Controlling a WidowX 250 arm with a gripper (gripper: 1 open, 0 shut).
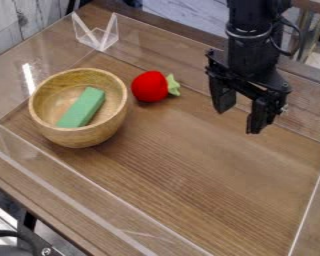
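My gripper (pixel 244 97) is at the upper right, black, hanging above the wooden table; whether its fingers are open or shut is not clear. To its left lies a red object with a pale green top (pixel 152 86), resembling a strawberry or tomato. A wooden bowl (pixel 48 92) at the left holds a green bar-shaped object (pixel 81 108).
A clear wire or plastic rack (pixel 93 30) stands at the back left near the table's edge. The middle and front of the table (pixel 176 190) are bare.
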